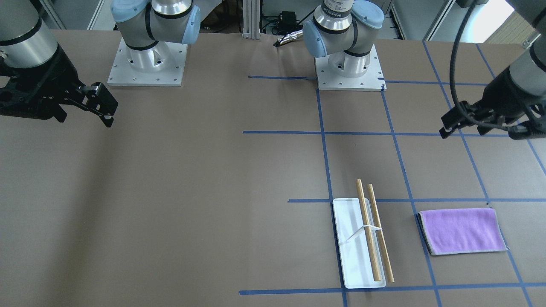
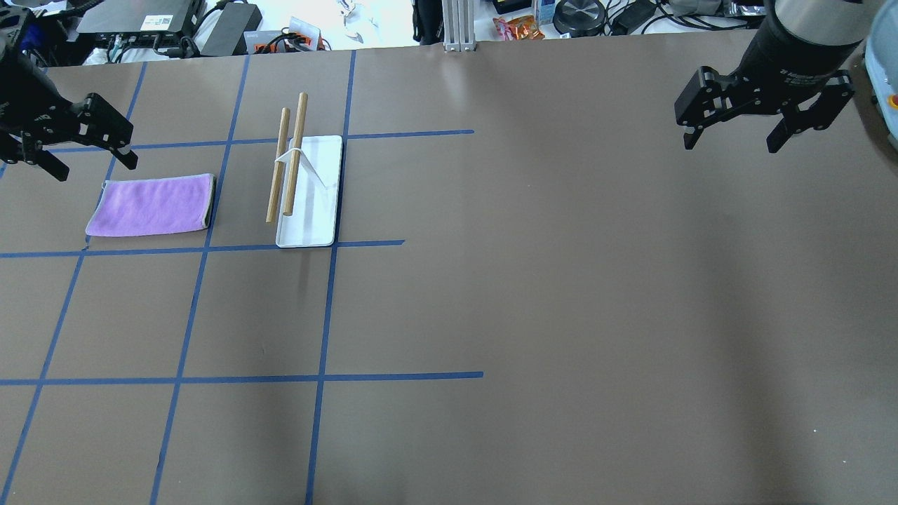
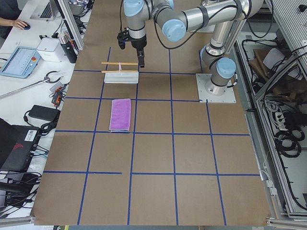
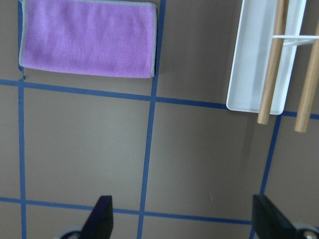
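A folded purple towel [image 1: 463,230] lies flat on the taped table grid, beside a white tray [image 1: 348,256] with two wooden rods [image 1: 371,251] resting lengthwise on a white holder. My gripper [image 1: 463,125] is raised over the grid, above and behind the towel in the front view. In the top view my gripper [image 2: 92,156] is at the left, near the towel. In the left wrist view my gripper is open, with bare table between its fingers, and the towel and tray lie ahead of it.
A second arm's gripper [image 2: 758,118] hangs at the top right of the top view. Two white arm bases [image 1: 148,76] stand at the back of the front view. The middle of the table [image 2: 539,294] is clear.
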